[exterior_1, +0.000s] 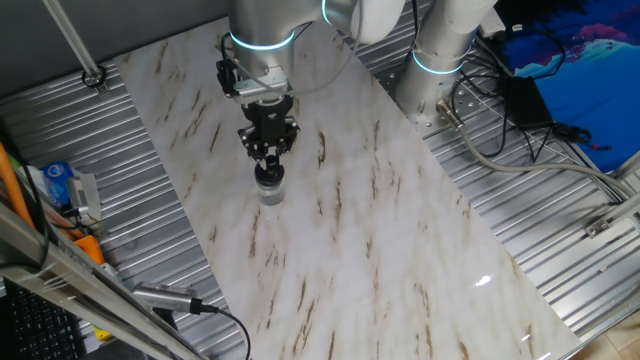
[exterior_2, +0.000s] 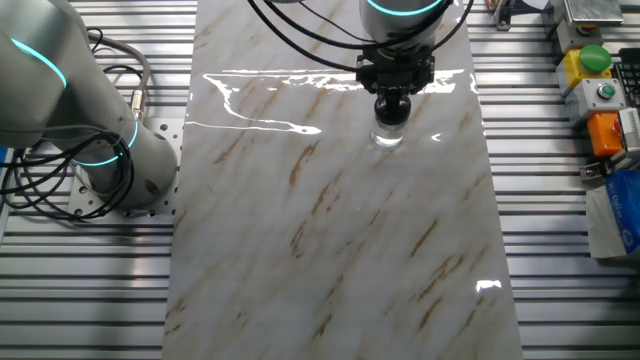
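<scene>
A small clear jar (exterior_1: 270, 194) with a black top (exterior_1: 269, 174) is on or just above the marble-patterned board, towards its left side in exterior view 1. My black gripper (exterior_1: 270, 157) points down right over it, fingertips at the black top. From exterior view 2, the gripper (exterior_2: 394, 88) hides the upper part of that top, and the clear jar (exterior_2: 388, 136) shows below. Whether the fingers are clamped on the top or merely around it is too small to make out.
The marble-patterned board (exterior_1: 370, 250) is otherwise bare, with wide free room around the jar. Beyond its edge are the arm's base (exterior_2: 150, 165) with loose cables, and button boxes (exterior_2: 590, 95). A silver cylindrical device (exterior_1: 168, 299) with a cable lies near the board's left edge.
</scene>
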